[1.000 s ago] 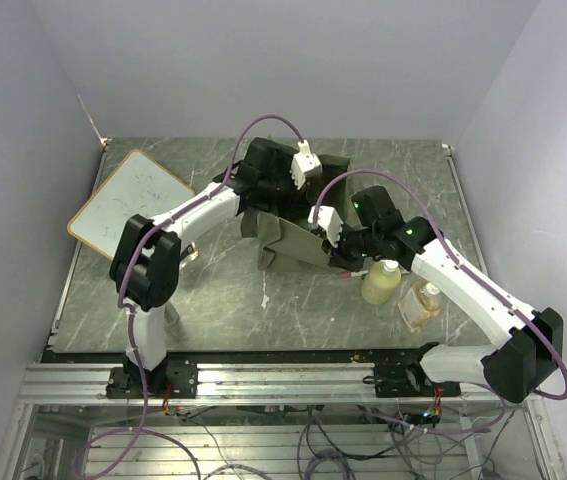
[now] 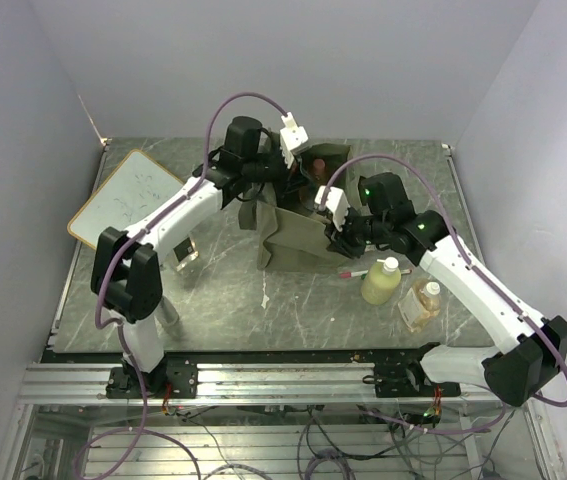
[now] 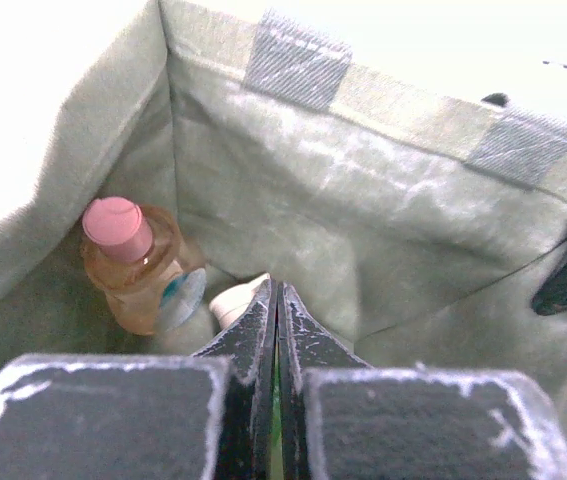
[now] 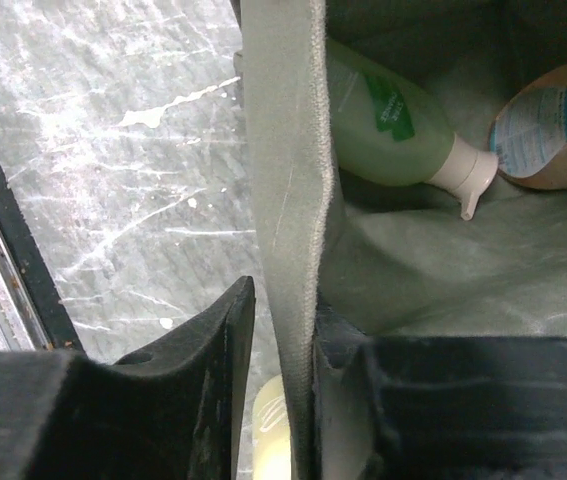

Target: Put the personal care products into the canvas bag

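The olive canvas bag [image 2: 298,243] stands open mid-table. Inside lie a brown bottle with pink cap [image 3: 138,270] and a green bottle [image 4: 398,140]. My left gripper is over the bag's interior, shut; whether anything is between its fingertips is hard to see, with green below them. My right gripper is at the bag's near wall, fingers apart around the fabric edge. Outside, right of the bag, stand a pale yellow bottle [image 2: 381,285] and a clear amber bottle [image 2: 421,308].
A white board [image 2: 118,200] lies at the left, with small items beside my left arm. A pink-capped tube [image 2: 358,273] lies by the bag's right. The front middle of the table is clear.
My left gripper has moved back and left, rising from deeper in the bag. My right gripper has shifted slightly at the bag's wall.
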